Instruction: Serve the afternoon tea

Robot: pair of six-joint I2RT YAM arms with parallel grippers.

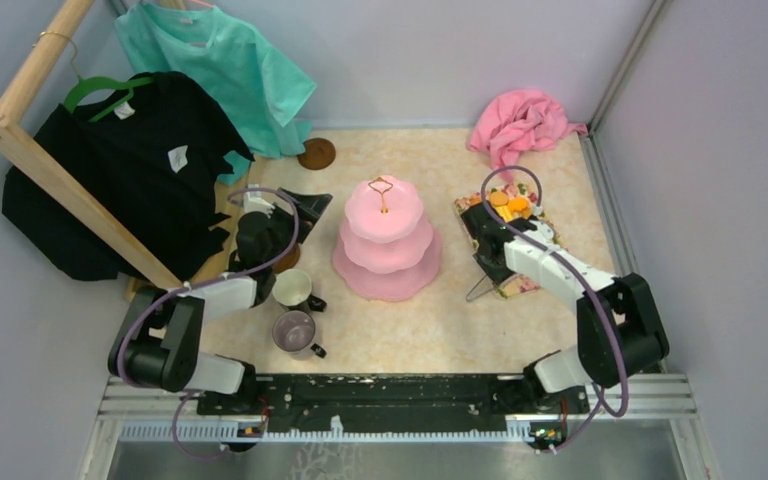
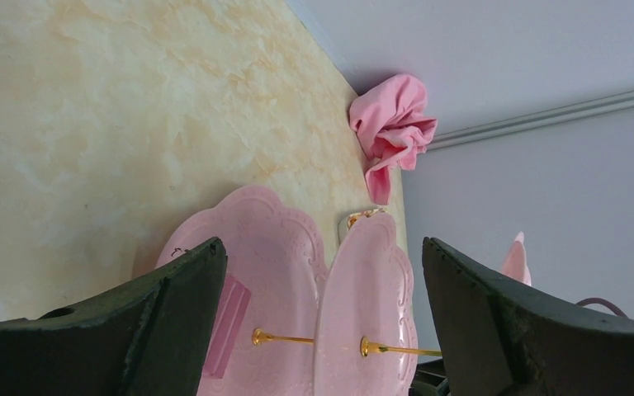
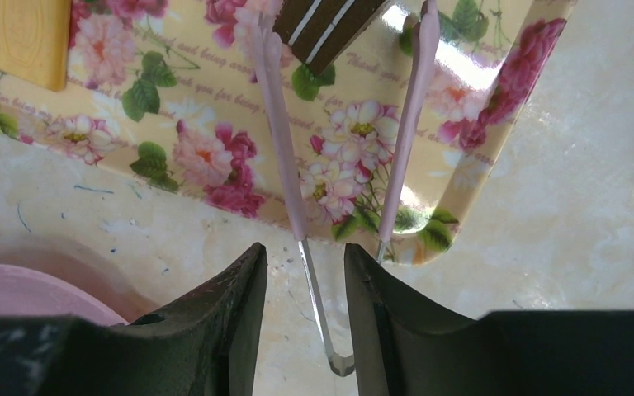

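Observation:
A three-tier pink cake stand (image 1: 385, 260) stands mid-table. Right of it lies a floral tray (image 3: 190, 165) with yellow food pieces (image 3: 25, 37), a dark striped piece (image 3: 322, 37) and pink-handled tongs (image 3: 282, 140). My right gripper is open just above the tongs' lower end, nothing between its fingers. My left gripper is open, held left of the stand, which shows between its fingers in the left wrist view. Two mugs (image 1: 295, 330) stand below the left arm.
A brown coaster (image 1: 317, 153) lies at the back; a pink cloth (image 1: 520, 130) at back right. A clothes rack with shirts fills the left side. The front centre of the table is clear.

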